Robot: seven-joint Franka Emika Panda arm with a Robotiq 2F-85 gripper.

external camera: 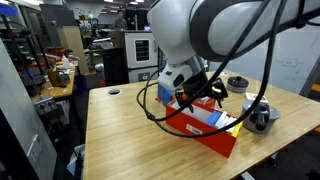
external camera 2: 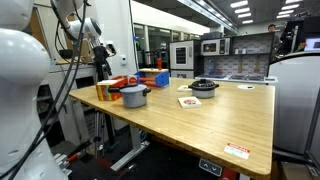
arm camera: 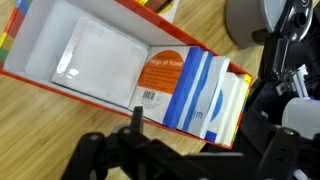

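A long red box (arm camera: 95,92) with a white inside lies below my gripper in the wrist view. At one end of it sits a white rectangular thing (arm camera: 98,58); beside that is an orange, white and blue printed item (arm camera: 160,80). Several slim blue and white items (arm camera: 208,92) stand packed at the other end. My gripper is open above these, its two dark fingers (arm camera: 137,150) apart and nothing seen between them. Exterior view 1 shows the red box (external camera: 215,139) on the table under the arm, which partly hides it.
Close to the box's end stands a grey metal pot (external camera: 260,115) with a dark handle. Exterior view 2 has another pot (external camera 2: 203,88), a white tile-like piece (external camera 2: 189,102) and a blue item on the table. Much of the wooden table (external camera: 112,125) is bare.
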